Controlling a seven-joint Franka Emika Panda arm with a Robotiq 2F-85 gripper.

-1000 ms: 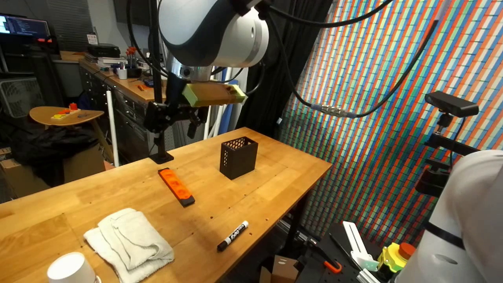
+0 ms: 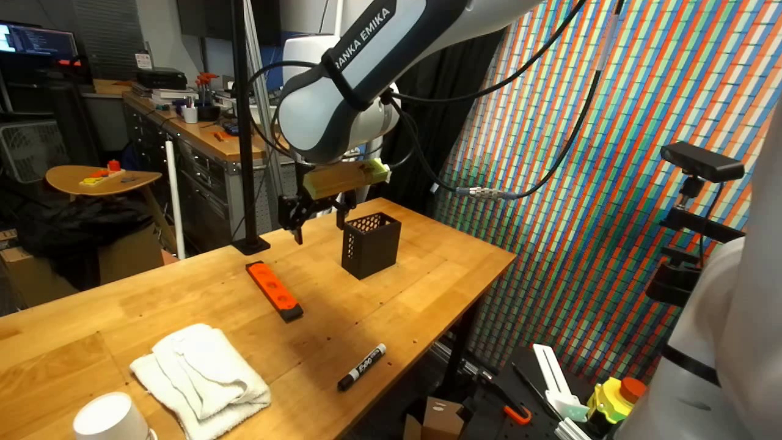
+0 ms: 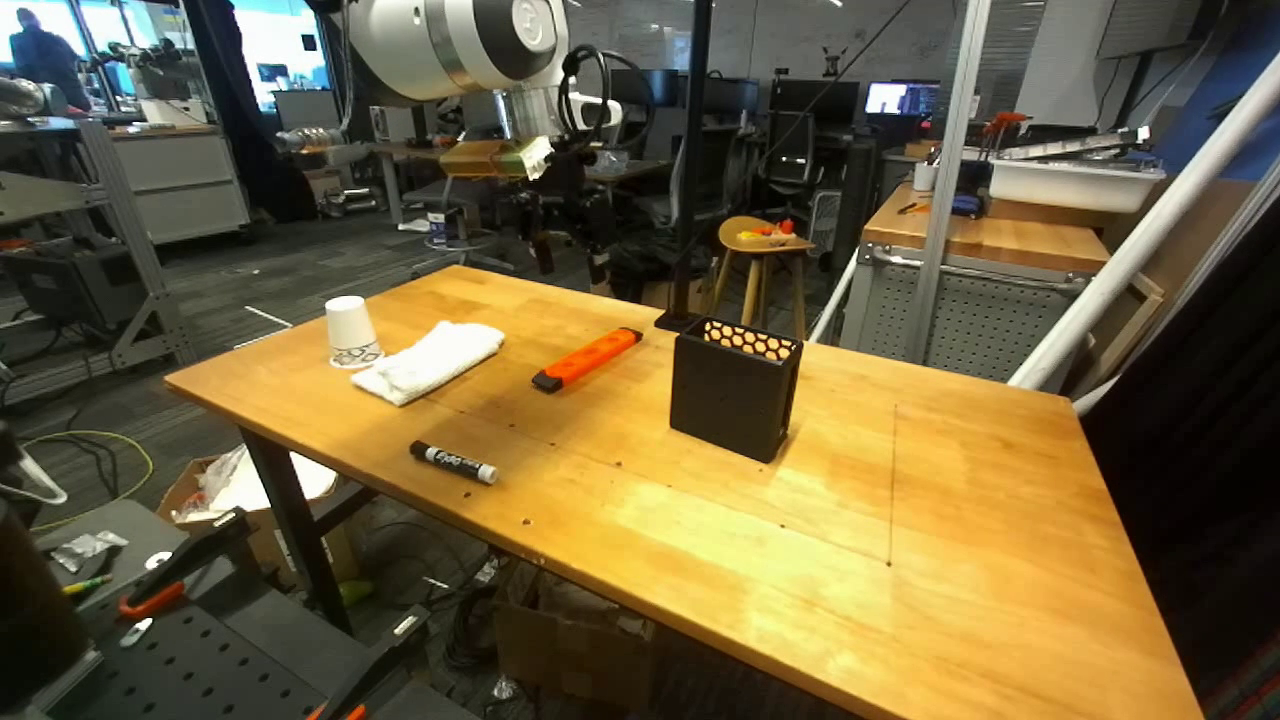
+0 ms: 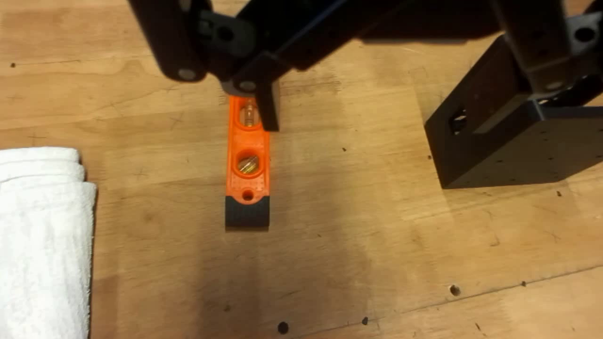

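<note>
My gripper (image 2: 319, 227) hangs above the far part of the table, its fingers wide apart with only air between them. In the wrist view, one of its fingers (image 4: 266, 107) overlaps the orange level (image 4: 248, 183), hiding that level's far end; the other is in front of the black box (image 4: 480, 164). Exterior view 1 has the level (image 2: 274, 288) lying flat left of the upright, open-topped box (image 2: 381, 253). Near the table's front edge lies a black marker (image 2: 362, 367). A folded white towel (image 2: 201, 377) and a white cup (image 2: 110, 421) are at the near left.
A black post (image 2: 251, 244) rises from the table's back edge, close to the arm. The table (image 3: 960, 540) is bare right of the box in exterior view 2. Clear wood also separates the level from the marker.
My gripper has come lower and shifted right in exterior view 1, closer to the black box. The objects on the table have stayed where they were.
</note>
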